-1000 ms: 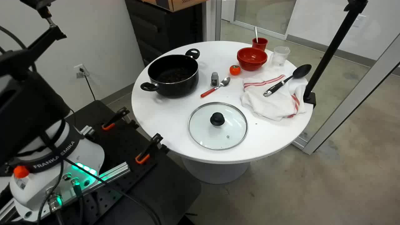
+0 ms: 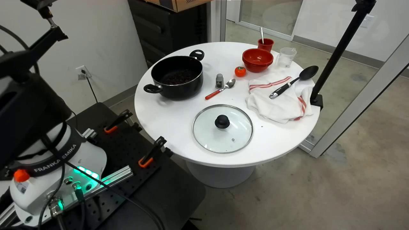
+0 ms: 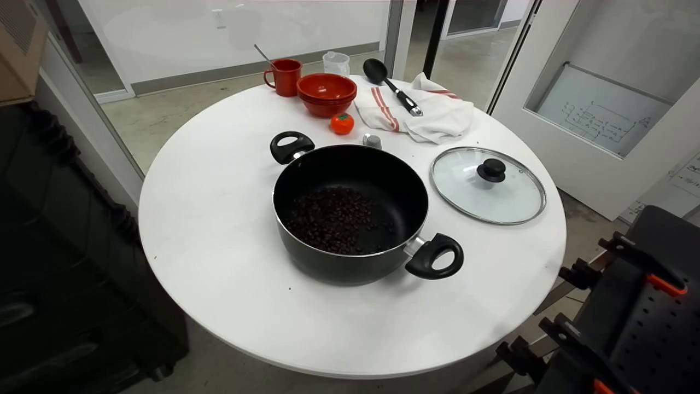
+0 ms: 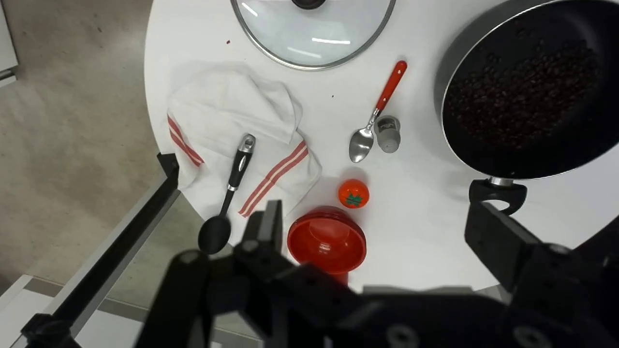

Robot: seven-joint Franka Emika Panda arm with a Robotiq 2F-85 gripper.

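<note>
My gripper is open above the table in the wrist view, its fingers wide apart and nothing held between them; neither exterior view shows it. A black two-handled pot (image 3: 351, 262) stands uncovered, with dark beans (image 3: 331, 220) on its bottom. Its glass lid (image 2: 209, 132), with a black knob, lies flat on the table beside it. On a crumpled white towel (image 2: 276, 109) with red stripes rests a black serving spoon (image 2: 308, 72). Two stacked red bowls (image 2: 257, 60) sit near a tomato (image 2: 240, 71). A red-handled spoon (image 2: 218, 93) lies by a small grey-topped shaker (image 2: 219, 81).
Toward the table's rim are a red mug (image 3: 286, 76) with a utensil in it and a clear plastic cup (image 2: 286, 57). A black pole (image 2: 339, 53) rises at the table's edge. The white table (image 3: 210, 262) is bare on the pot's side toward a black cabinet.
</note>
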